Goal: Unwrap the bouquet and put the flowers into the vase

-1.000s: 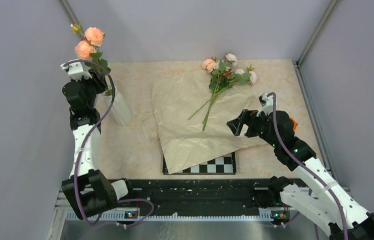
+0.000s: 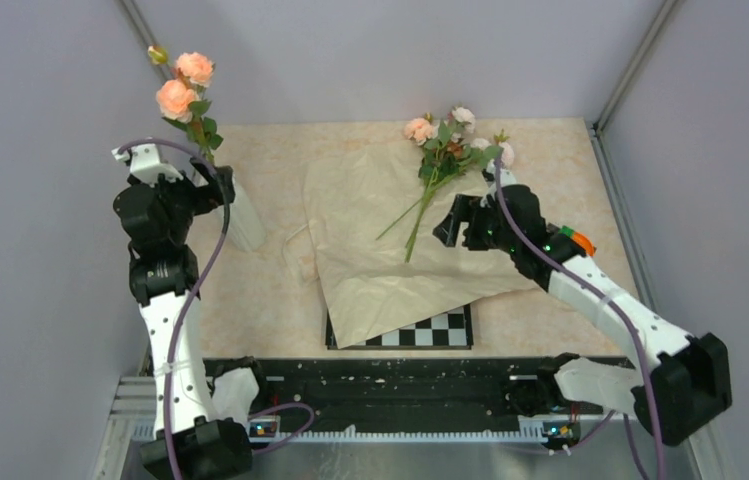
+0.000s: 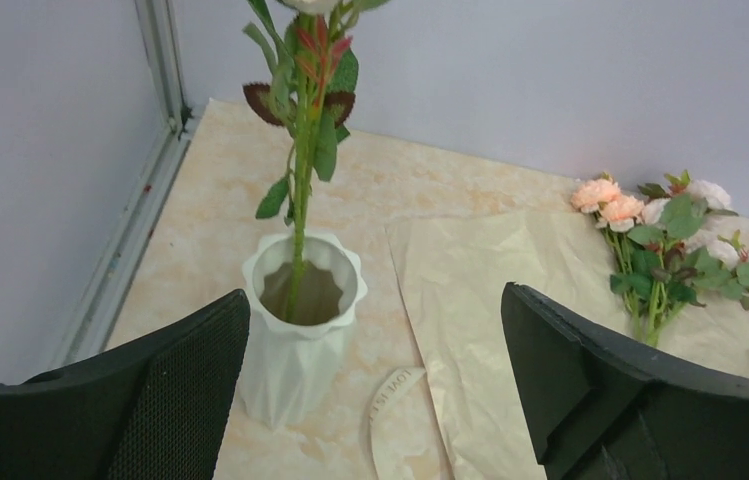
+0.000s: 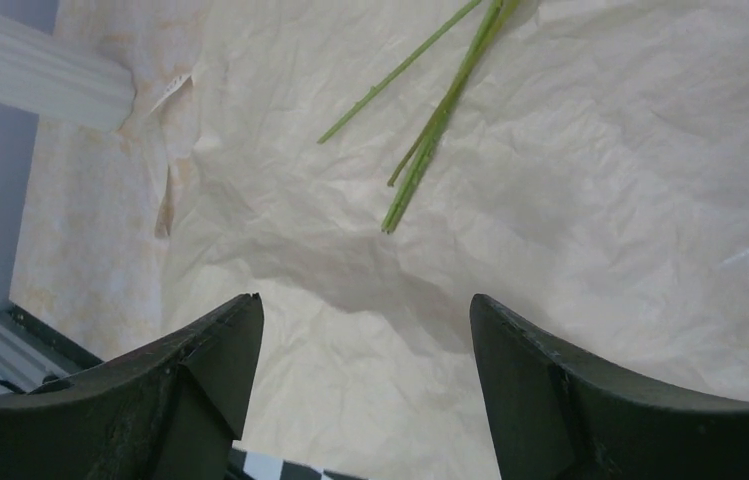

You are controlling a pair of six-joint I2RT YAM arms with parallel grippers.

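The white fluted vase (image 3: 295, 365) stands upright at the table's left. One flower stem (image 3: 302, 170) with leaves stands in its mouth, and its peach blooms (image 2: 178, 98) show at the top left of the top view. My left gripper is open in front of the vase, nothing between its fingers. Further right, a bunch of peach and pale flowers (image 2: 445, 150) lies on the brown paper, its green stems (image 4: 440, 120) pointing toward the front. My right gripper (image 2: 450, 232) hangs over the paper to the right of the stem ends, fingers apart and empty.
Wrinkled brown paper (image 2: 380, 290) covers the middle of the table and part of a checkered board (image 2: 440, 328). A pale curved strip (image 3: 382, 410) lies beside the vase. Something orange (image 2: 578, 240) sits behind the right arm. Walls enclose the back and sides.
My left gripper has opened and drawn back toward the front, and the flower stays in the vase. The right gripper has moved left and slightly away from the front, closer to the stems.
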